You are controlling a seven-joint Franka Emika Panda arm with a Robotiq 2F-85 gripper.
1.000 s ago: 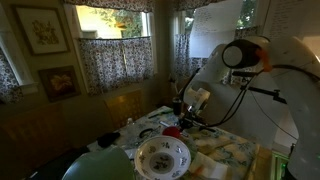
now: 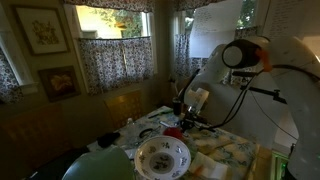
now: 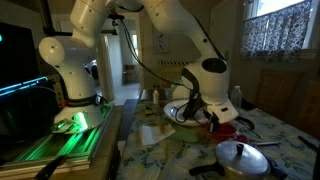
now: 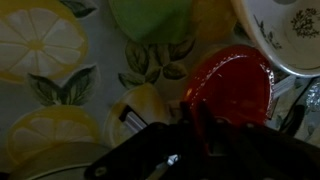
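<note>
A red bowl (image 4: 235, 88) lies on the lemon-print tablecloth. It also shows as a red bowl (image 3: 223, 131) beside the large white dish in exterior view 2, and as a small red patch (image 2: 173, 132) in exterior view 1. My gripper is over the bowl's near-left edge in the wrist view. Its dark fingers appear shut on the rim, though the contact is dim and hard to make out. From the side, the gripper (image 3: 209, 121) points down at the bowl.
A white patterned dish (image 4: 290, 32) adjoins the bowl; a rounded green shape (image 4: 150, 18) lies nearby. A lidded metal pot (image 3: 241, 160) stands close to the gripper. Bottles (image 3: 237, 96) stand behind. Bare tablecloth (image 3: 165, 158) spreads toward the front.
</note>
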